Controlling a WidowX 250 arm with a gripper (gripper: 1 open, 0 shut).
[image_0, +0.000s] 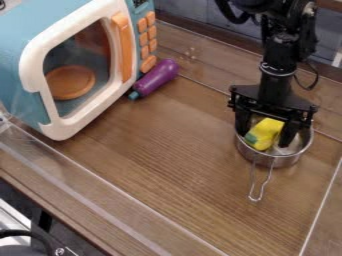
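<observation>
My black gripper (273, 128) is low over a metal pot (294, 153) on the right of the wooden table, its fingers reaching into the pot, open, around a yellow object with a green end (265, 133). Whether they touch it is hard to tell. The pot's wire handle points toward the front.
A toy microwave (54, 50) with an orange disc inside fills the upper left. A purple eggplant (155, 77) lies beside it. The middle and front of the table (147, 175) are clear. A wall edge runs along the back.
</observation>
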